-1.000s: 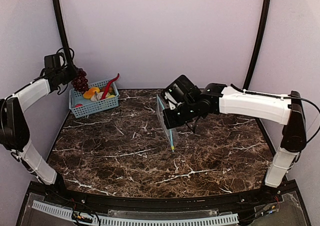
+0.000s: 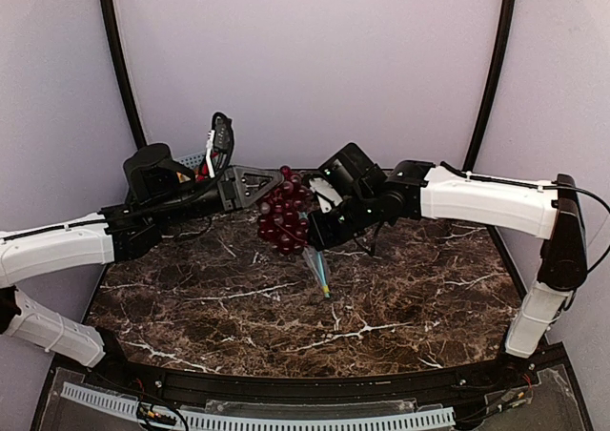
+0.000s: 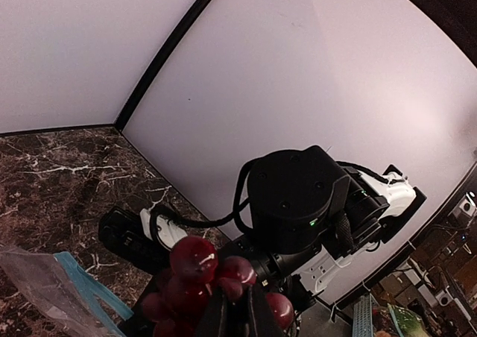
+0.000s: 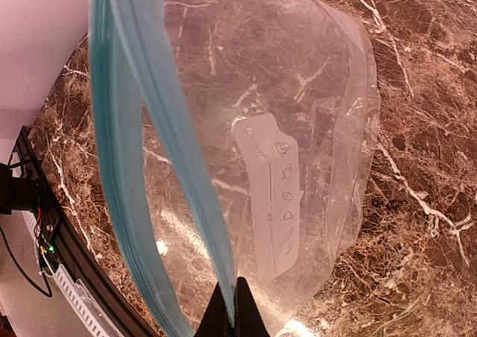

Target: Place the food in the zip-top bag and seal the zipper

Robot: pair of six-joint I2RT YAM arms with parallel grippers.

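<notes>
A bunch of red grapes (image 2: 283, 219) (image 3: 192, 261) hangs from my left gripper (image 2: 267, 185), which is shut on it, right beside the top of the zip bag. The clear bag (image 4: 320, 165) with a blue zipper strip (image 2: 322, 274) (image 4: 179, 158) stands upright over the table, its two strips parted in the right wrist view. My right gripper (image 2: 320, 229) is shut on the bag's zipper edge. In the top view the grapes cover much of the bag.
The blue basket (image 2: 191, 164) of other food is at the back left, mostly hidden behind my left arm. The marble table (image 2: 210, 307) is clear in front and at both sides of the bag.
My left gripper has carried the grapes from over the basket at the back left rightward to the bag. The right gripper and bag have hardly moved.
</notes>
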